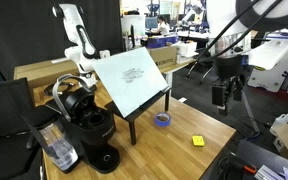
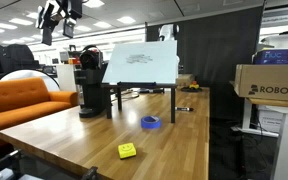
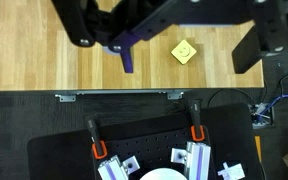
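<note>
A small yellow block (image 1: pixel 198 141) lies on the wooden table (image 2: pixel 174 150) near its edge. Behind it sits a blue ring (image 1: pixel 162 118), like a tape roll. High above the table edge hangs my gripper (image 1: pixel 226 98), clear of both objects and open with nothing held. Exterior view 2 places the gripper (image 2: pixel 56 36) at upper left, far above the tabletop. From the wrist, the block (image 3: pixel 183 51) appears between the widely spread dark fingers. A purple-blue shape (image 3: pixel 126 60) there is one of the gripper parts.
A black coffee maker (image 1: pixel 88 122) and a white board (image 1: pixel 131 80) on a dark stand occupy the table. A cardboard box (image 2: pixel 268 80) is off to the right. Bare wood surrounds the yellow block.
</note>
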